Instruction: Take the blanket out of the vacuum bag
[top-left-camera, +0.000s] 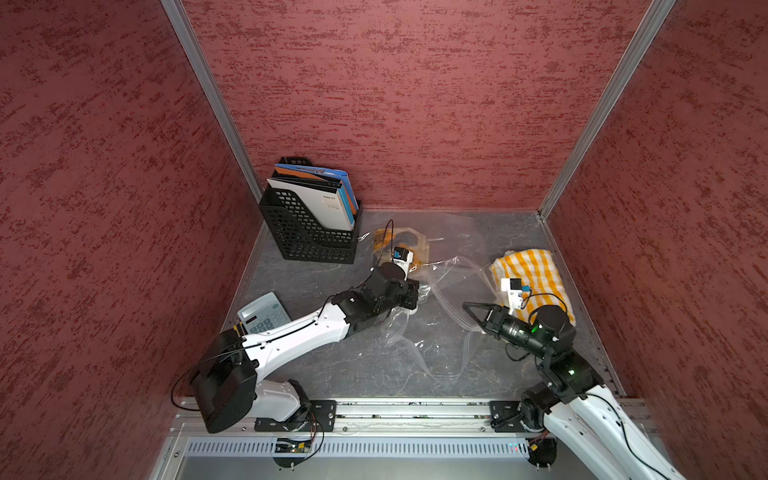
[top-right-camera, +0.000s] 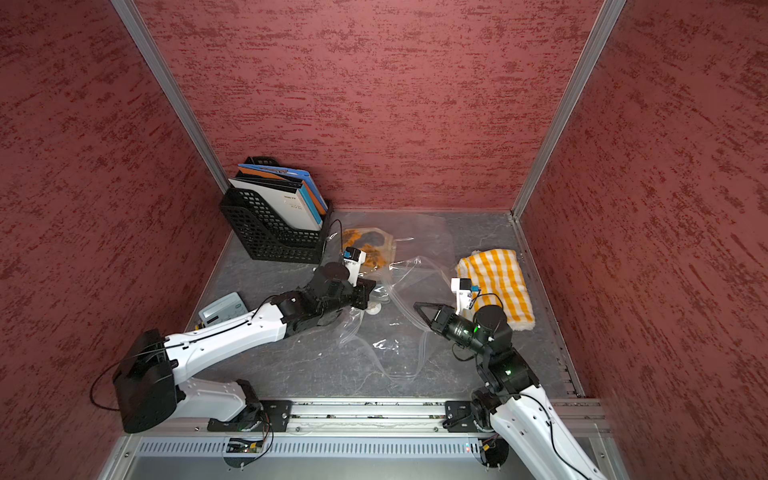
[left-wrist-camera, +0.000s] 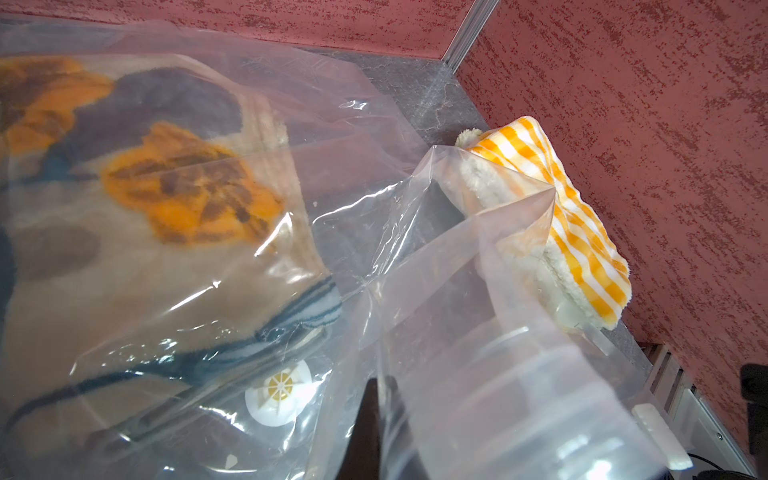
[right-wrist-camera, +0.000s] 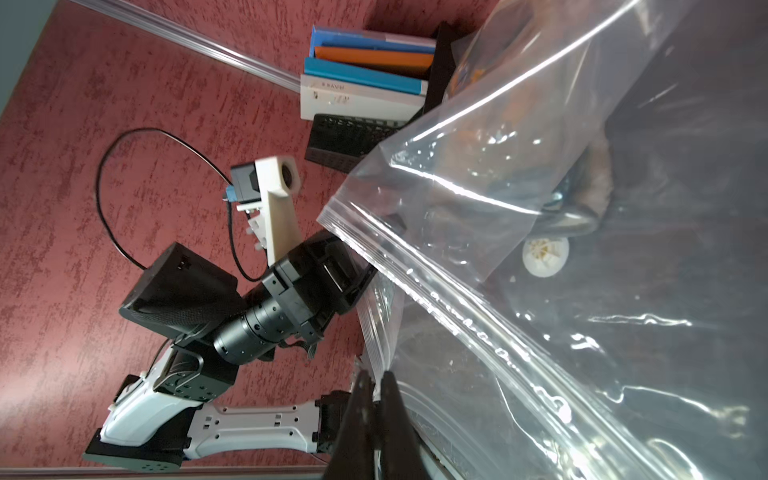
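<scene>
The clear vacuum bag (top-left-camera: 436, 348) lies across the middle of the table, its zip edge (right-wrist-camera: 456, 308) raised. Inside its far part is the folded beige blanket (left-wrist-camera: 136, 288) with orange flowers and dark blue patches. My left gripper (top-left-camera: 412, 297) stands at the bag's left side, shut with film pinched at its fingertips. Over the bag's near right part, my right gripper (top-left-camera: 465, 305) is shut; its fingers (right-wrist-camera: 392, 432) show low in the right wrist view. Film runs close behind their tips, and whether any is between them does not show. The white valve (left-wrist-camera: 278, 393) lies near the blanket.
A yellow-and-white striped cloth (top-left-camera: 534, 276) lies at the right wall. A black file rack (top-left-camera: 308, 232) with folders stands at the back left. A grey calculator (top-left-camera: 264, 314) lies front left. The front table strip is otherwise bare.
</scene>
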